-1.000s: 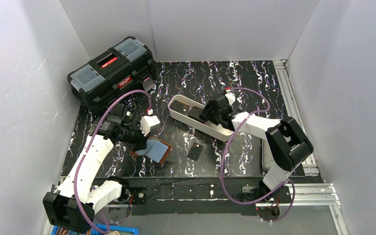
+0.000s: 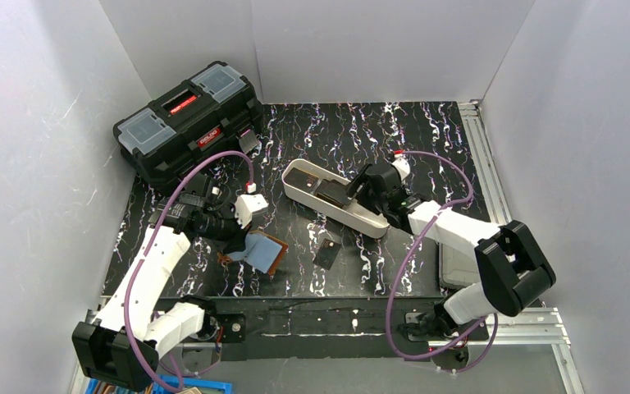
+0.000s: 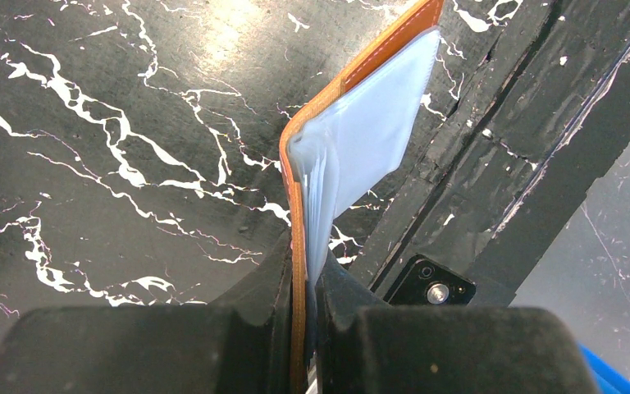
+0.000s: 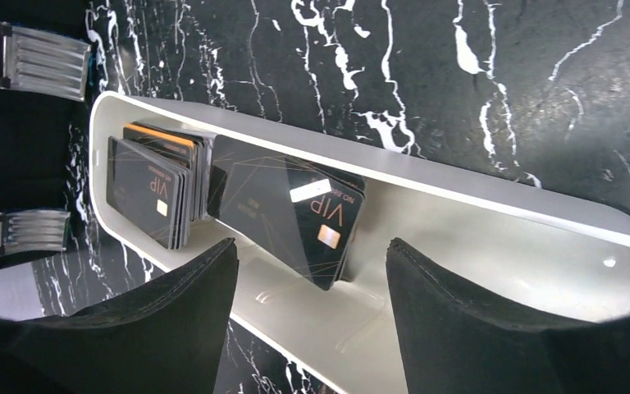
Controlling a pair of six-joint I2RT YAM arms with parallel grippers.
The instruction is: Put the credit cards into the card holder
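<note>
My left gripper is shut on an orange card holder (image 3: 297, 222) with clear bluish sleeves (image 3: 369, 131), at the lower left in the top view. My right gripper is open over a long white tray (image 4: 492, 238), nothing between its fingers. In the tray lie a stack of black VIP cards (image 4: 143, 189) at the far end and further black cards (image 4: 287, 213) leaning in the middle. A single dark card (image 2: 326, 254) lies on the table between tray and holder.
A black toolbox (image 2: 172, 139) fills the back left. The marble table (image 2: 361, 131) is bare behind the tray. A metal rail (image 2: 484, 156) runs along the right edge.
My right arm has shifted toward the right over the tray, dipping toward the front and back up along the way. My left arm and the card holder have not moved.
</note>
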